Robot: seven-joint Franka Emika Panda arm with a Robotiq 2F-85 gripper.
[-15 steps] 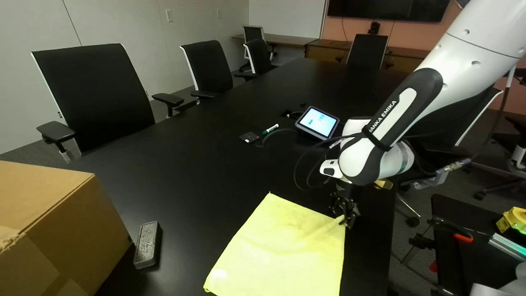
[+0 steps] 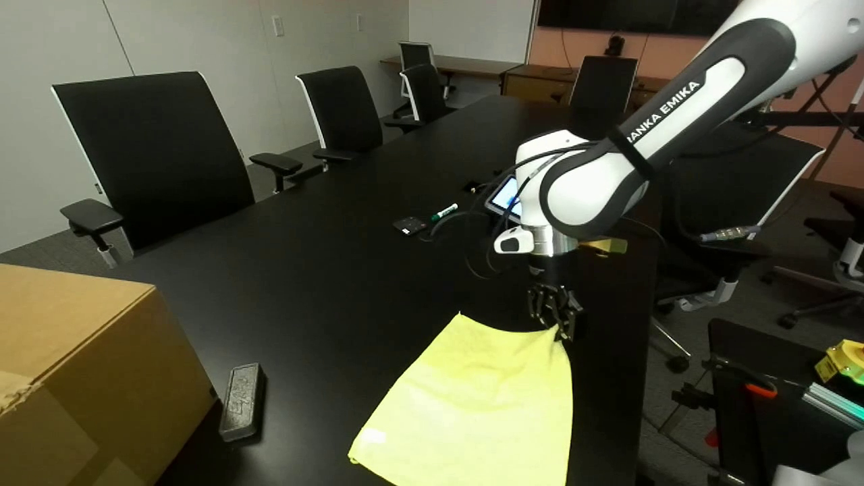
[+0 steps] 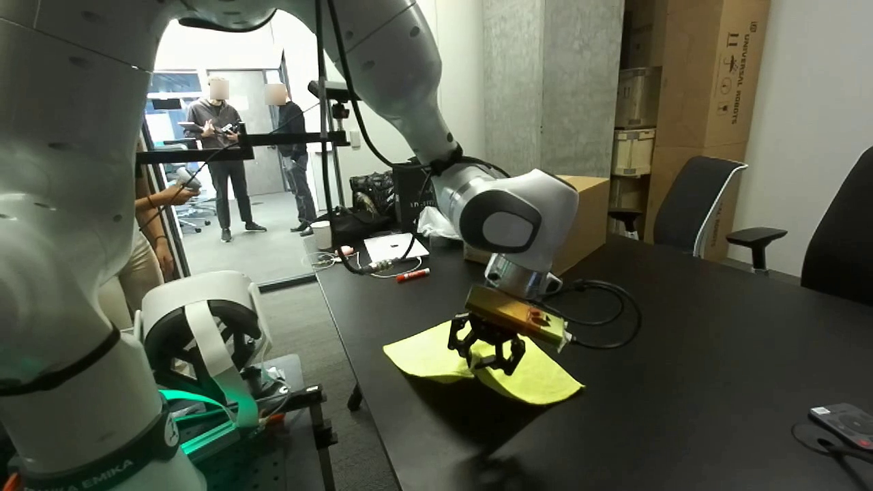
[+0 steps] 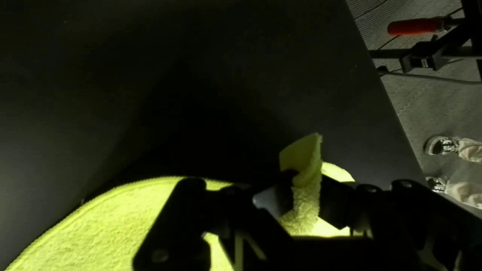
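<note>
A yellow cloth (image 2: 486, 397) lies spread over the near part of the black table, its right far corner raised. My gripper (image 2: 557, 331) is shut on that corner, above the tabletop. In the wrist view the pinched tip of the cloth (image 4: 308, 180) sticks up between the dark fingers, while the rest spreads out below them. From the other side, the cloth (image 3: 536, 378) rises to the gripper (image 3: 479, 367), with a shadowed hollow under its lifted edge. The cloth's near edge is cut off in exterior view 1.
A cardboard box (image 2: 97, 381) and a black eraser (image 2: 242, 402) stand left of the cloth. Farther back lie a green marker (image 2: 445, 212), a small black device (image 2: 410, 225) and a tablet (image 2: 507, 197). The table's right edge is close to the gripper; the table's middle is clear.
My gripper has risen and moved slightly left and away from the exterior view 1 camera, lifting the cloth's corner. The far edge now sags in a curve, and the arm partly covers the tablet.
</note>
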